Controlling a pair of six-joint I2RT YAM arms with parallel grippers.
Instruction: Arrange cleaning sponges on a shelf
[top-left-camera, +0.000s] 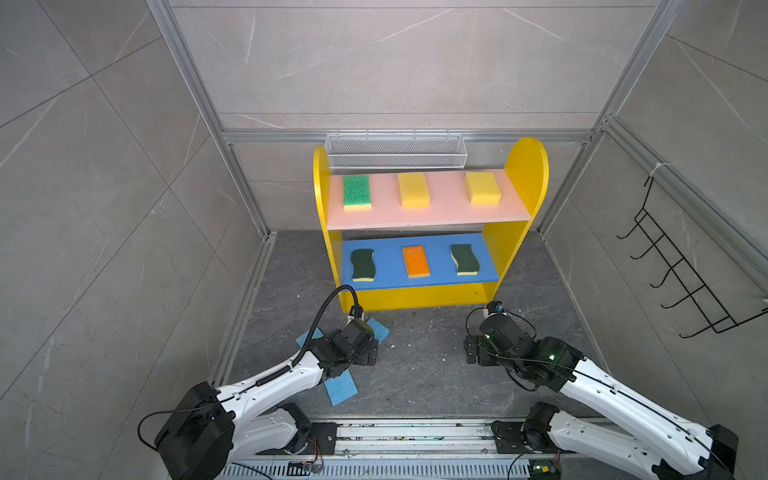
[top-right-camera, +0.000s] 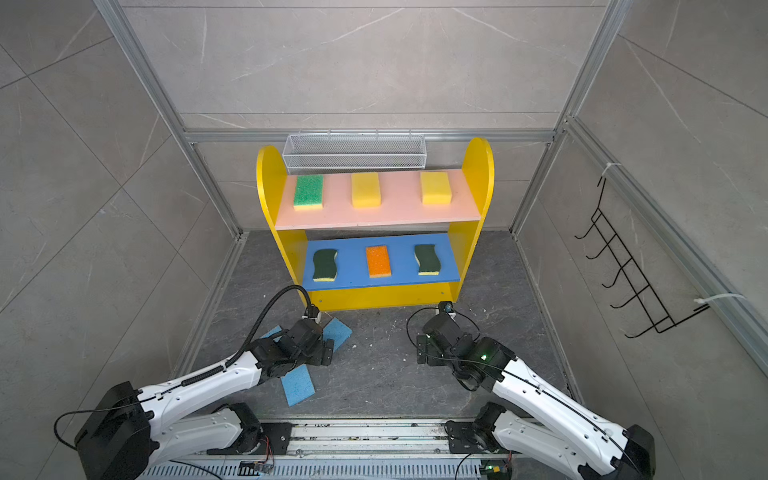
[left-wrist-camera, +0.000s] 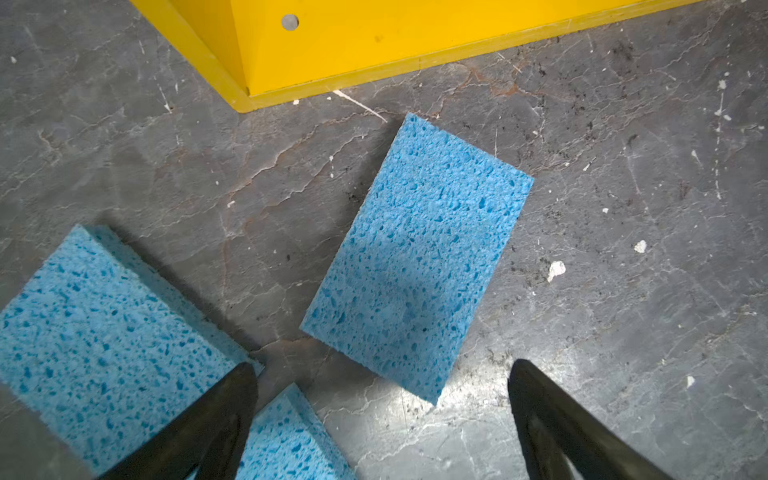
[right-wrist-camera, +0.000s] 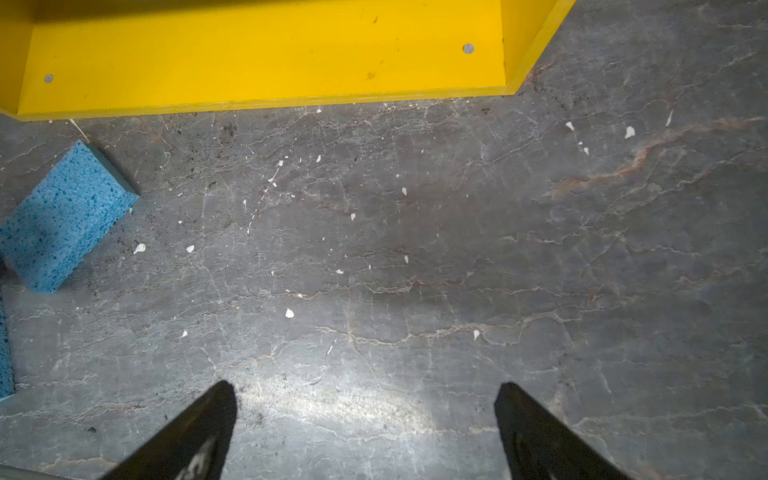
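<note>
Blue sponges lie on the floor beneath my left gripper: one (left-wrist-camera: 416, 248) centred in the left wrist view, others (left-wrist-camera: 120, 344) left and below it. My left gripper is open and empty above them. The yellow shelf (top-left-camera: 524, 172) carries a green sponge (top-left-camera: 357, 189) and two yellow sponges (top-left-camera: 413, 189) on the pink level, and two dark green sponges (top-left-camera: 362, 264) flanking an orange one (top-left-camera: 416, 261) on the blue level. My right gripper hangs open over bare floor, right of the blue sponges.
A wire basket (top-left-camera: 395, 150) hangs behind the shelf. A black hook rack (top-left-camera: 680, 272) is on the right wall. The floor between the grippers and right of the shelf is largely clear.
</note>
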